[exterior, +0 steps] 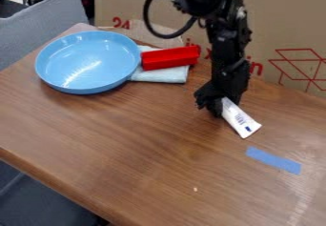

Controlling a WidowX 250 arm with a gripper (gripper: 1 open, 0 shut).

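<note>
My black gripper (219, 98) is low over the right-middle of the wooden table, shut on a white tube (239, 119) with dark markings. The tube slants down toward the front right from beneath the fingers, which hide its upper end.
A blue bowl (87, 60) sits at the back left beside a red block (169, 56) on a folded pale cloth (159, 74). A blue tape strip (273, 160) is at right. Cardboard (287, 49) stands behind. The front middle of the table is clear.
</note>
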